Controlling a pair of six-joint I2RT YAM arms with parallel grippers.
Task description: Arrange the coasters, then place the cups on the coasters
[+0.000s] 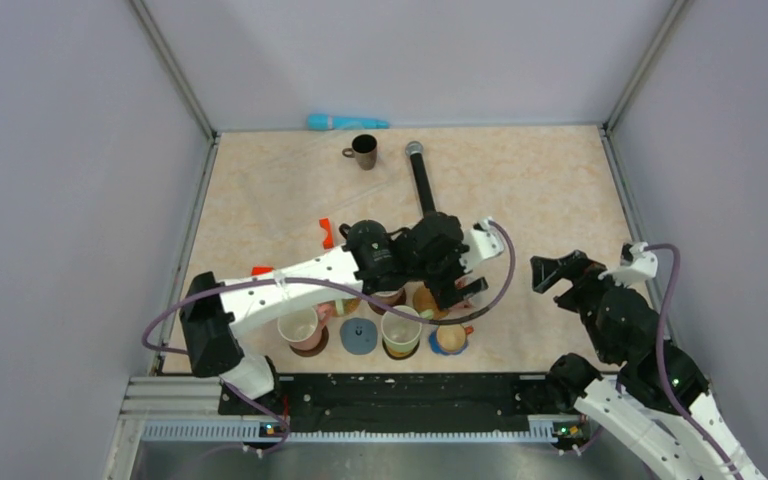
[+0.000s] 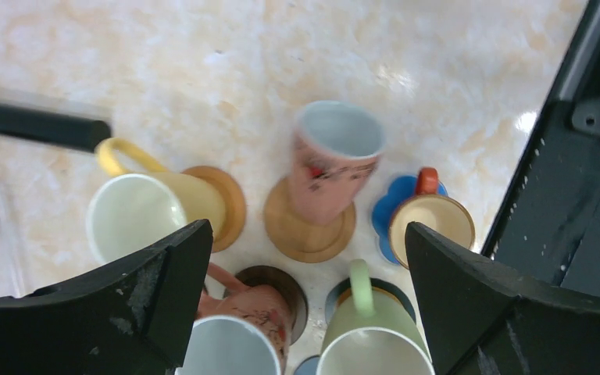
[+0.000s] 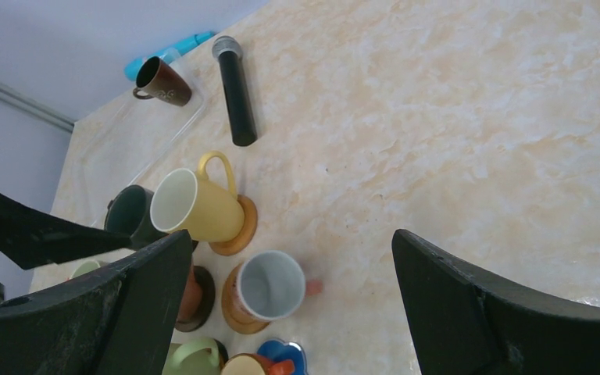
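A pink cup (image 2: 332, 176) with a pale inside is tipping over off a round wooden coaster (image 2: 309, 242) in the left wrist view. From the right it shows as a pale-rimmed cup (image 3: 271, 284), its coaster (image 3: 237, 314) showing beside it. Over this cup hovers my left gripper, open, nothing held between its fingers. The top view has the left arm hiding most of that cup. Off to the right, clear of all cups, my right gripper (image 1: 550, 286) hangs open and empty.
Close around are a yellow cup (image 2: 195, 205), a small cup (image 2: 431, 223) on a blue coaster, and a green cup (image 2: 375, 332). A microphone (image 1: 422, 182) and a brown mug (image 1: 362, 151) lie farther back. The table's right side is bare.
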